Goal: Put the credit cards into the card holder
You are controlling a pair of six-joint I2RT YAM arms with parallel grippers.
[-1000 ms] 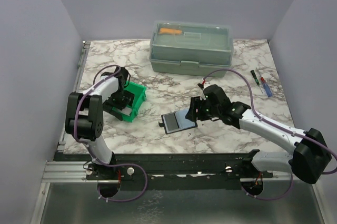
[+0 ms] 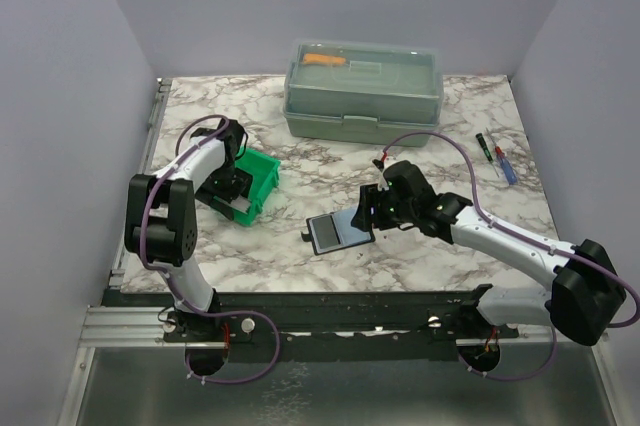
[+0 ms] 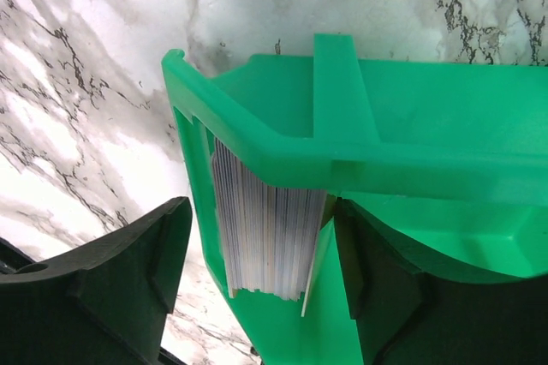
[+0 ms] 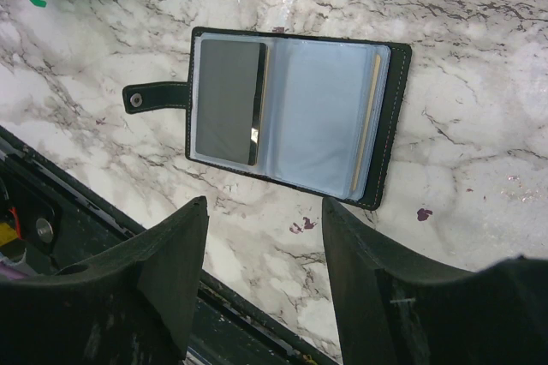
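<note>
A stack of cards (image 3: 267, 232) stands on edge in one end of the green box (image 3: 445, 168), its edges facing the left wrist camera. One card at the stack's right side leans slightly away. My left gripper stands part open across the stack, a gap showing at its left finger; the right fingertip is close beside the leaning card, and contact cannot be told. The black card holder (image 4: 396, 116) lies unfolded on the table, with a dark card (image 4: 227, 101) in its left pocket and clear sleeves on the right. Over its near edge, my right gripper is open and empty.
A large lidded container (image 2: 362, 91) stands at the back. Several pens (image 2: 503, 165) lie at the far right. Between the green box and the card holder, the marble table (image 2: 285, 186) is clear.
In the top view, the green box and my left gripper have shifted slightly toward the back. The right arm has moved slightly down; the card holder stays put.
</note>
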